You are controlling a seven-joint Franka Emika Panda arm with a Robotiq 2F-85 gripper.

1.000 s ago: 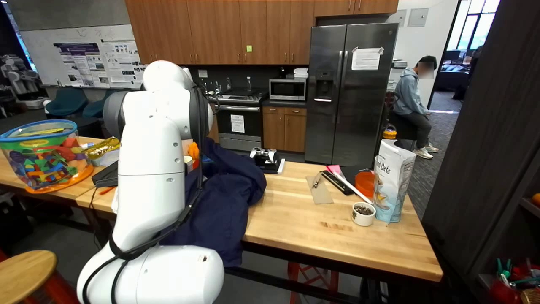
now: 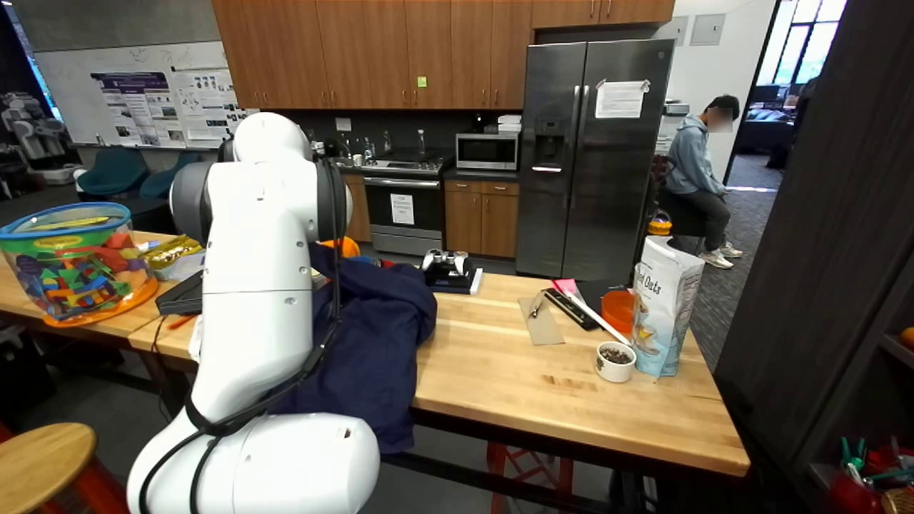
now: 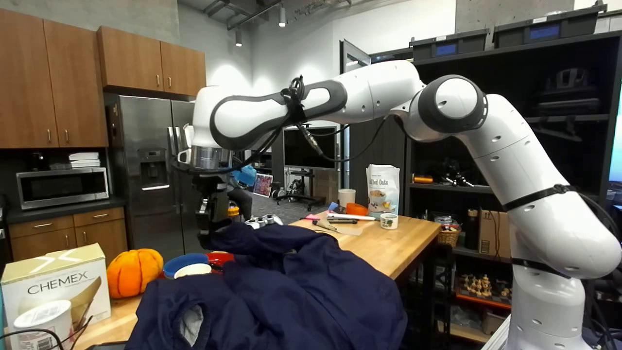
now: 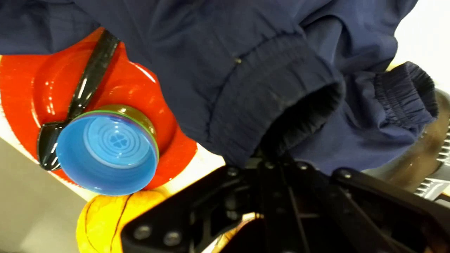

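A dark navy garment point(image 3: 274, 286) lies bunched over the table, partly hanging past its edge. It has an elasticated cuff point(image 4: 274, 90) whose opening faces my gripper in the wrist view. The fingers are shut, with the cuff's near rim pinched at the fingertips. A second cuff point(image 4: 407, 97) lies to the right, clear of the fingers. In exterior view 2 the gripper point(image 3: 205, 236) points down at the garment's far, raised end. The arm hides the gripper in exterior view 1, where the navy cloth point(image 2: 368, 343) drapes beside the white links.
Close by are a red plate point(image 4: 25, 92), a blue bowl point(image 4: 109, 151), a black utensil point(image 4: 90, 71) and an orange plush pumpkin point(image 3: 134, 273). A Chemex box point(image 3: 58, 286) stands near the garment. Bare tabletop point(image 2: 505, 377) stretches toward the oats bag point(image 2: 664, 308).
The arm's upper part has shifted slightly left and down in exterior view 1. The garment's raised part has moved left and now sits lower.
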